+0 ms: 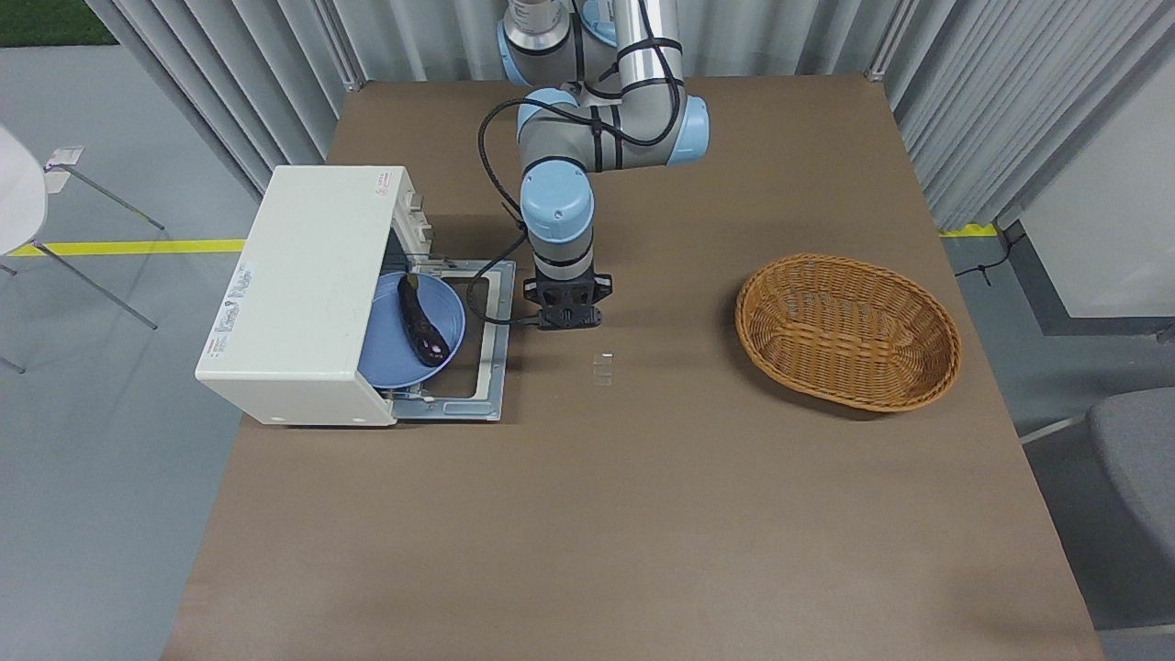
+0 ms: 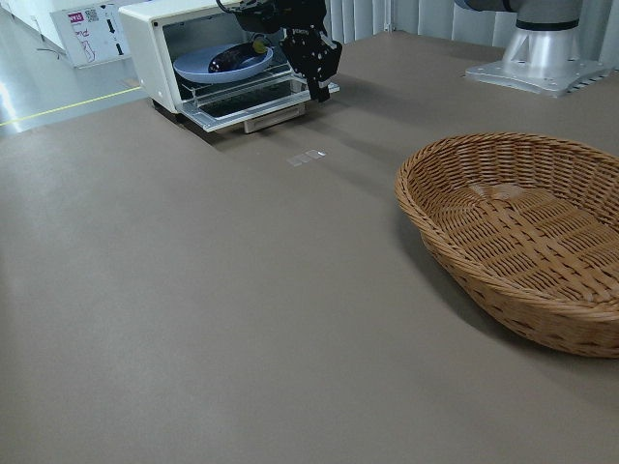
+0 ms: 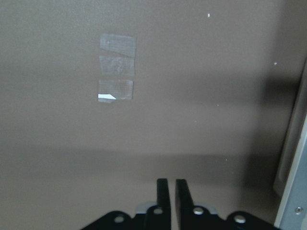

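A white toaster oven has its door down, and inside it on the rack a blue plate holds a dark eggplant, also visible in the left view. My gripper hangs just right of the open door. In the wrist view its two black fingertips point at bare table with only a narrow gap and nothing seen between them; the door edge lies at the right of that view.
An empty wicker basket sits on the right half of the table. Clear tape pieces are stuck to the table near the gripper. The front and middle of the table are clear.
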